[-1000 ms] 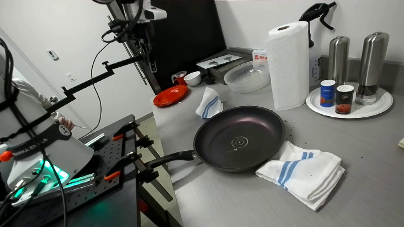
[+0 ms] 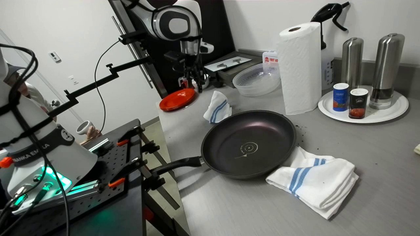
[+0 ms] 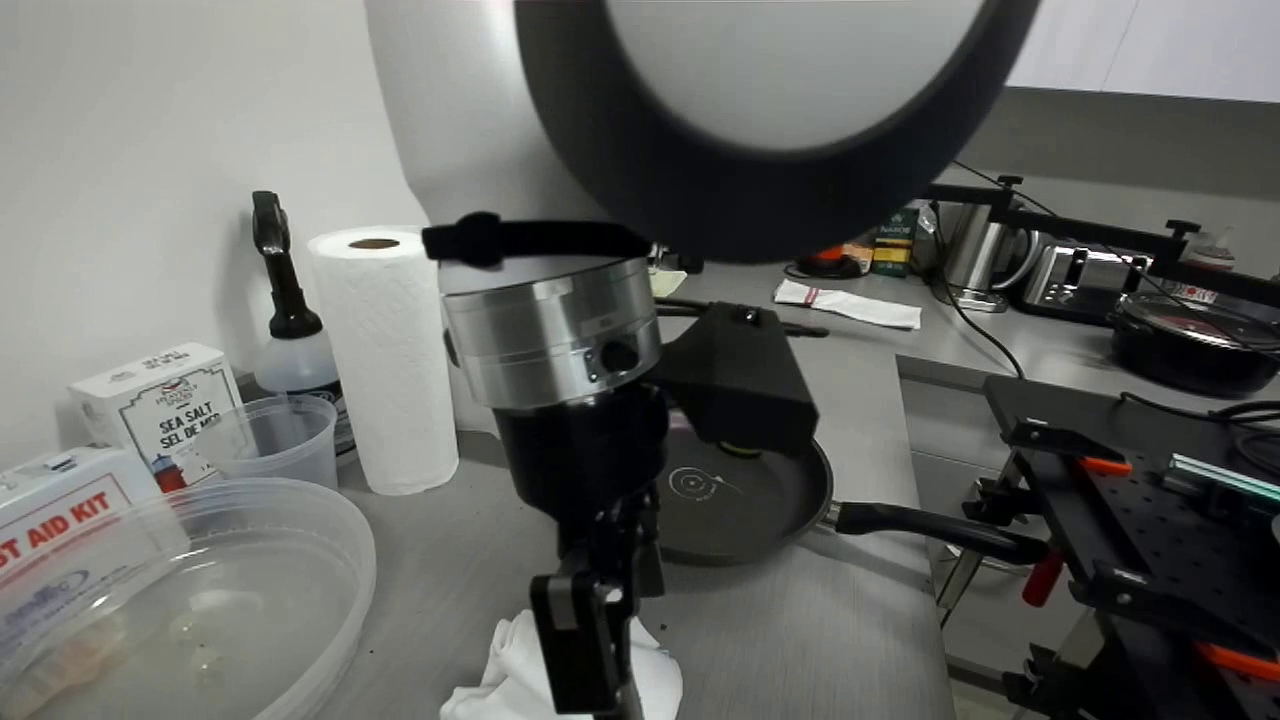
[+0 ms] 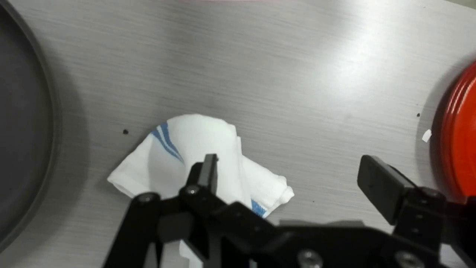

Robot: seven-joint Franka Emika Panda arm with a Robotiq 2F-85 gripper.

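Observation:
My gripper is open, its two fingers far apart with no object held between them. In the wrist view, a crumpled white cloth with blue stripes lies on the counter below, partly covered by the left finger. The same small cloth sits just behind the black frying pan in exterior view 1, with the gripper above the counter farther back. A second, folded striped cloth rests at the pan's near right side. Red plates are stacked near the left counter edge.
A paper towel roll, a clear plastic tub and a first aid box line the wall side. Shakers and mills stand on a white plate. The pan's handle juts past the counter edge.
The arm has come down and moved right over the far part of the counter, now partly hiding the white bowl. The cloths, pan and red plates have stayed put.

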